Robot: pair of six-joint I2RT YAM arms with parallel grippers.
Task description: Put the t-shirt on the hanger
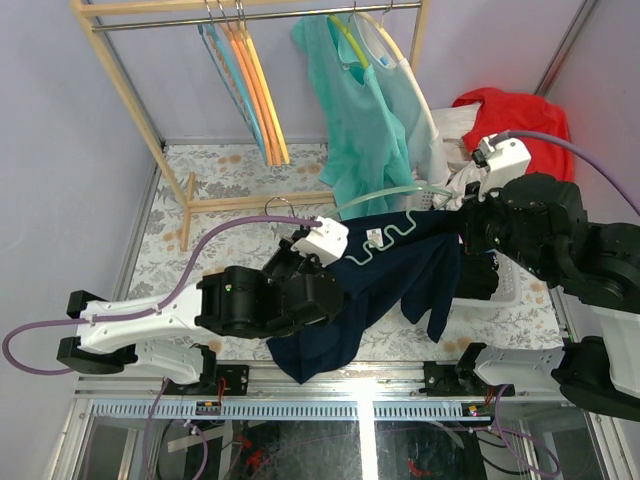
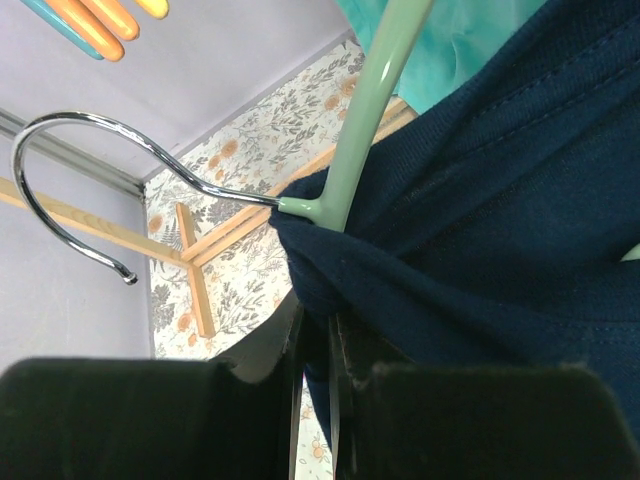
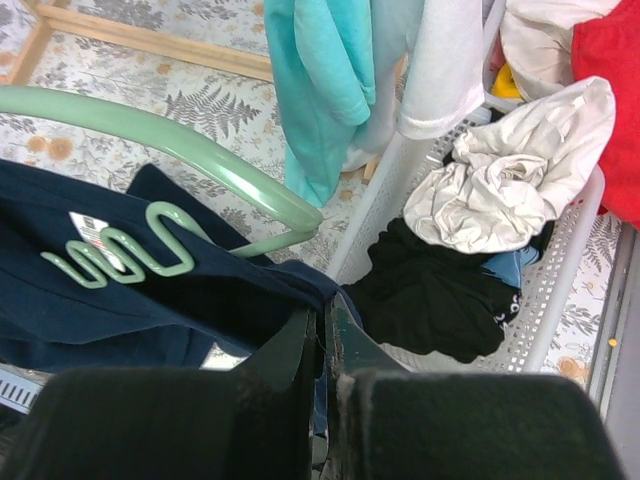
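A navy t-shirt (image 1: 400, 270) hangs stretched between my two arms. In the left wrist view my left gripper is shut on the shirt's collar edge, just below the neck of the green hanger (image 2: 360, 120), whose metal hook (image 2: 90, 118) sticks out to the left. My right gripper is shut on the shirt's other side, near the hanger's far end (image 3: 300, 215). The hanger's wavy lower bar (image 3: 130, 255) lies against the cloth beside a white label (image 3: 95, 232). The hanger's upper bar runs outside the fabric in the right wrist view.
A wooden rack (image 1: 265, 18) at the back carries several empty hangers (image 1: 255, 90) and a teal shirt (image 1: 360, 120). To the right, a white basket (image 3: 565, 290) holds clothes, with a red garment (image 1: 530, 130) behind. The patterned floor at left is clear.
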